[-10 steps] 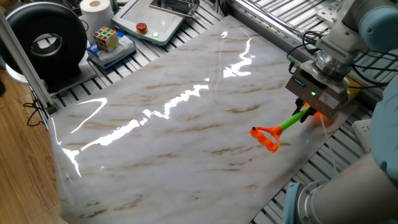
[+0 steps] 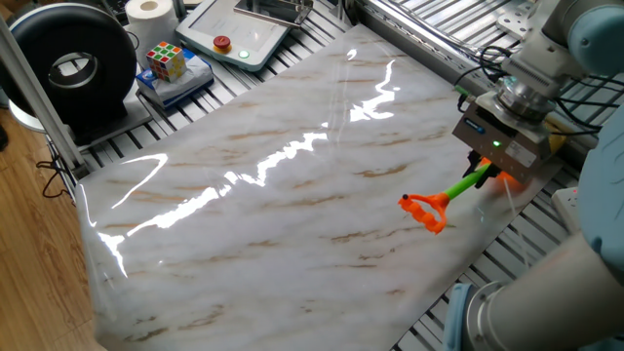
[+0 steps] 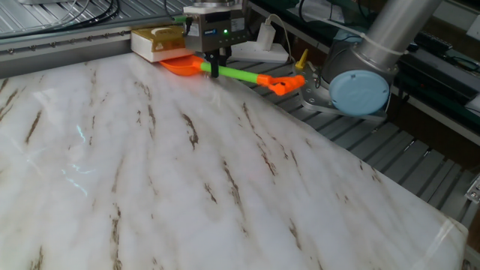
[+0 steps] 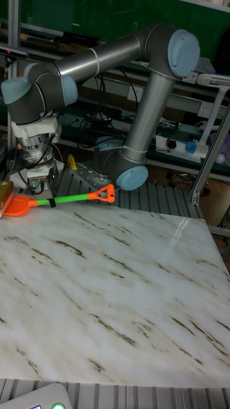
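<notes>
A toy shovel with an orange grip, a green shaft and an orange scoop is at the table's edge nearest the robot base. In exterior view 1 its orange grip (image 2: 424, 213) points toward the table's middle, and the scoop is mostly hidden behind the gripper body. My gripper (image 2: 479, 172) comes down over the green shaft near the scoop end. Its dark fingers (image 3: 214, 69) cross the shaft (image 3: 238, 73) in exterior view 2 and appear shut on it. The scoop (image 4: 16, 206) shows at the left in exterior view 3. Whether the shovel touches the tabletop is hard to tell.
Beside the scoop stands a white and yellow box (image 3: 159, 46), close to the gripper. The marbled tabletop (image 2: 244, 244) is otherwise clear. A Rubik's cube (image 2: 166, 60) on a blue box and a teach pendant (image 2: 229, 34) lie beyond its far edge.
My gripper has shifted slightly to the right in exterior view 1. The shovel has moved with it, its orange grip now a little further right and higher in the picture.
</notes>
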